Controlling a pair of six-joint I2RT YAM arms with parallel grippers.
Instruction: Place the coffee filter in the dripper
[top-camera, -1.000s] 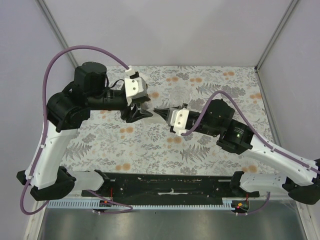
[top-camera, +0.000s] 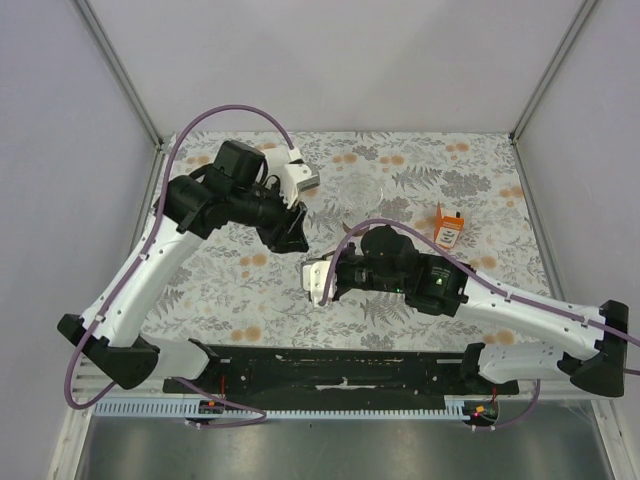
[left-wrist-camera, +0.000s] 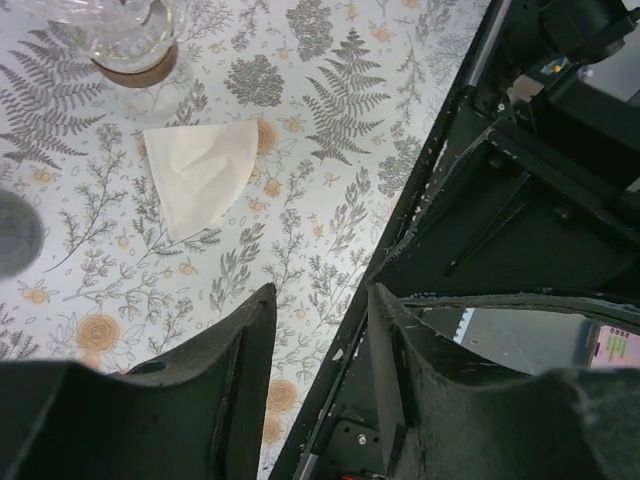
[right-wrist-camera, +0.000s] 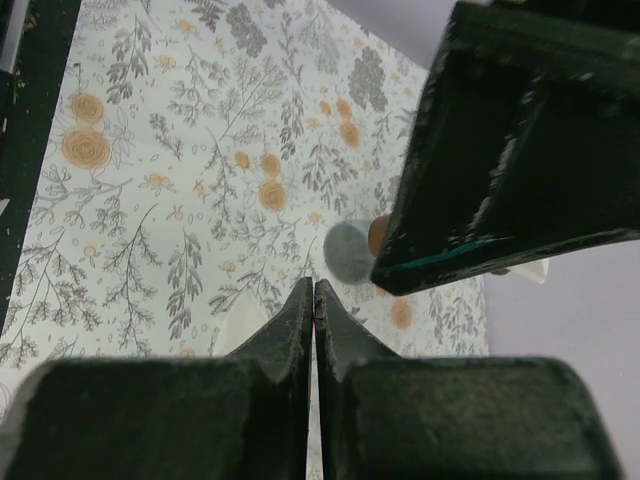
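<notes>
In the left wrist view a white paper filter (left-wrist-camera: 200, 175) lies folded on the patterned table, below a glass dripper (left-wrist-camera: 130, 40); in the right wrist view a pale piece of it (right-wrist-camera: 240, 325) shows past the fingertips. My left gripper hangs open, nothing visible between its fingers. My right gripper has its fingertips close together over the filter; whether paper is between them is unclear. From the top, both grippers are near the middle, the right one (top-camera: 318, 280) lower, hiding the filter.
An orange package (top-camera: 448, 228) stands right of the glassware (top-camera: 360, 195). A grey round object (right-wrist-camera: 348, 250) is partly hidden behind a black arm part. The table front and right side have free room.
Both arms have lowered and drawn apart slightly; the right gripper moved left and toward the front. The white filter that showed between the grippers is no longer visible from the top.
</notes>
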